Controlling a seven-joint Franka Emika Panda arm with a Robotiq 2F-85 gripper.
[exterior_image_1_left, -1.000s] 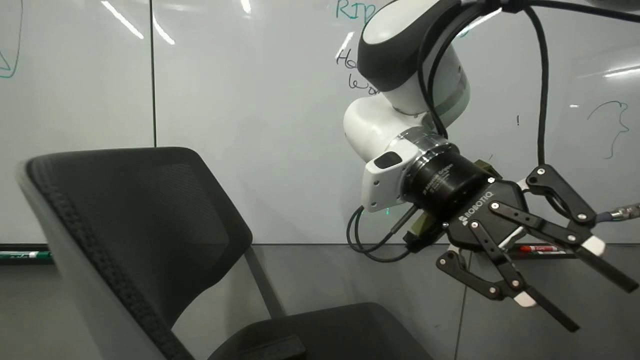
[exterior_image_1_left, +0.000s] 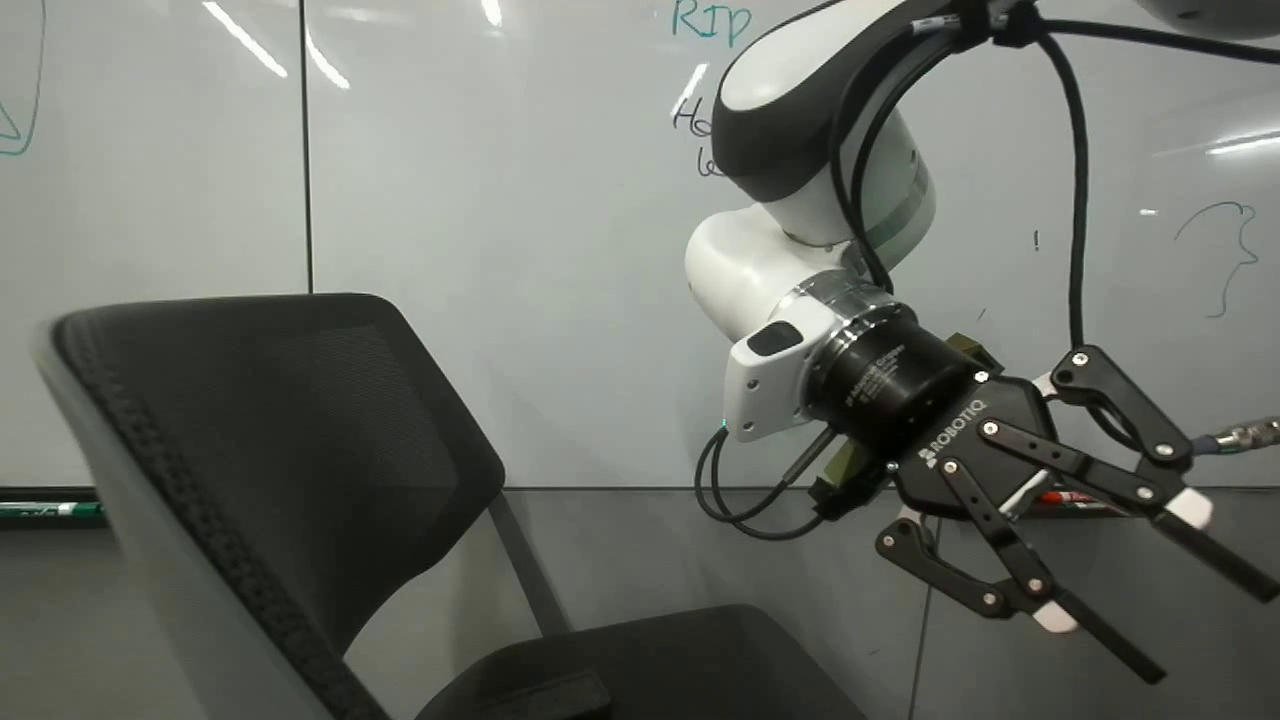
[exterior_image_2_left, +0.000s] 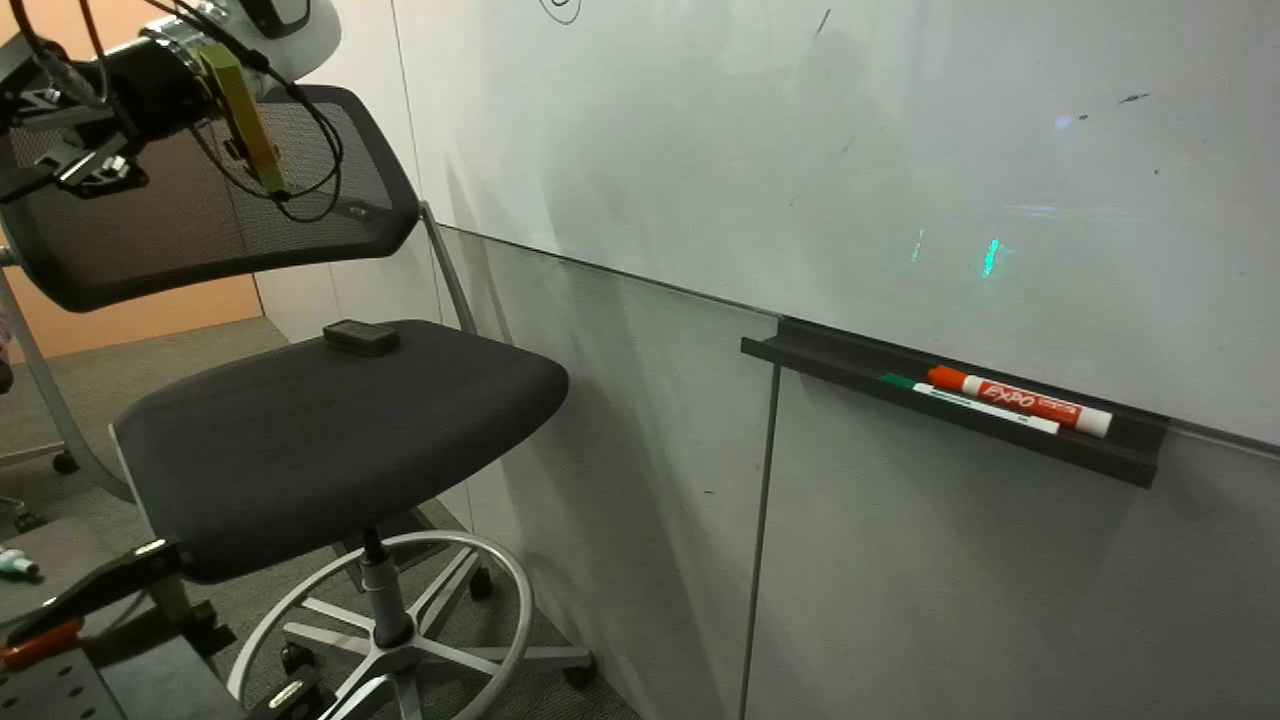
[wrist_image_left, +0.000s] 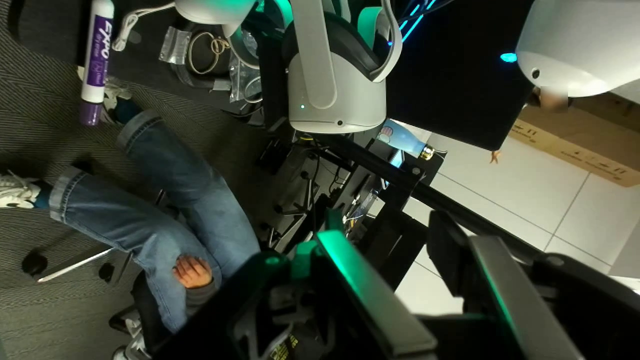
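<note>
My gripper (exterior_image_1_left: 1214, 636) hangs in the air before the whiteboard, tilted down to the right. Its fingers (exterior_image_1_left: 1110, 636) are spread apart with nothing between them. On the seat of the dark office chair (exterior_image_2_left: 336, 438) lies a small black block, perhaps an eraser (exterior_image_2_left: 360, 337). A red Expo marker (exterior_image_2_left: 1020, 400) and a thinner white marker with a green cap (exterior_image_2_left: 984, 406) rest in the whiteboard tray (exterior_image_2_left: 840, 350), well away from the gripper. A purple Expo marker (wrist_image_left: 96, 60) appears at upper left in the wrist view.
The whiteboard (exterior_image_1_left: 516, 240) stands behind the arm, with some writing on it. The wrist view also shows a white headset (wrist_image_left: 336, 90), a seated person's legs (wrist_image_left: 186, 198) and a cardboard box (wrist_image_left: 582, 141). Open air surrounds the gripper.
The arm and gripper have shifted slightly downward. The fingers stay spread, and the chair looks unmoved.
</note>
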